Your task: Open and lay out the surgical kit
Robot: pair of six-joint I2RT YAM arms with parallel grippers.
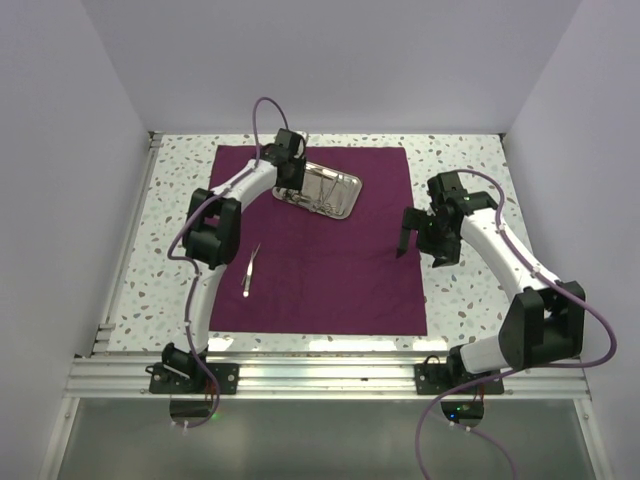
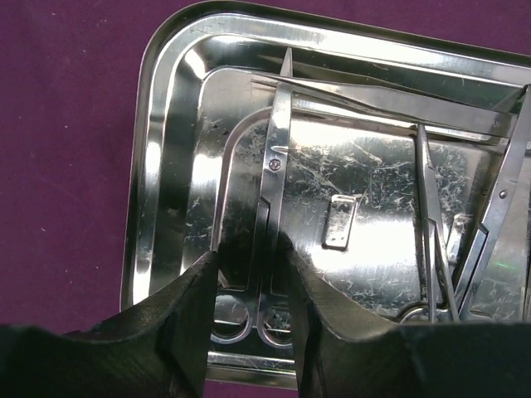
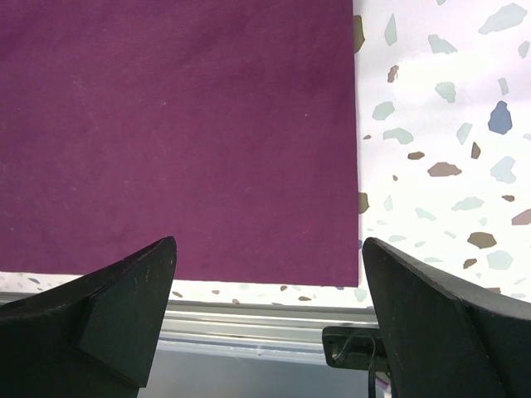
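Note:
The steel tray (image 1: 348, 200) (image 2: 141, 207) lies on the purple cloth (image 1: 330, 280), holding several instruments. Scissors (image 2: 276, 141) lie lengthwise at its left end, tweezers (image 2: 448, 112) across the top, more instruments to the right. My left gripper (image 1: 292, 172) hangs over the left scissors, fingers apart either side of their shanks; whether they touch is unclear. My right gripper (image 1: 425, 240) stands open and empty over the cloth's right side. A slim instrument (image 1: 250, 270) lies apart on the cloth's left.
The speckled table (image 1: 465, 300) (image 3: 448, 124) borders the cloth. The middle and front right of the cloth are bare. A metal rail (image 1: 320, 366) runs along the front edge.

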